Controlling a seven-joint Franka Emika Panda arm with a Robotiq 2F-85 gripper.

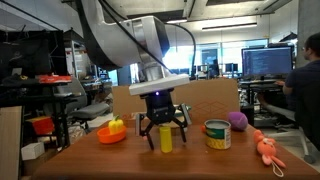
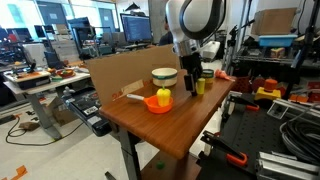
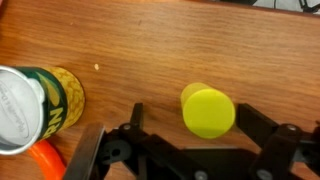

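Observation:
A small yellow cylinder (image 1: 166, 139) stands upright on the wooden table (image 1: 130, 162). My gripper (image 1: 164, 143) is open above the table, its fingers to either side of the cylinder in exterior view 1. From the wrist, the round yellow-green top of the cylinder (image 3: 209, 113) shows between the two dark fingertips, nearer the right-hand finger (image 3: 255, 124). A clear gap lies between the left-hand finger (image 3: 137, 116) and the cylinder. Whether the right-hand finger touches it, I cannot tell.
A can with a green label (image 1: 217, 134) stands right of the gripper, with a purple ball (image 1: 238, 121) behind it and an orange-red toy (image 1: 268, 149) farther right. At left sits an orange bowl (image 2: 158, 104) with something yellow. Cardboard (image 1: 205, 98) walls the back.

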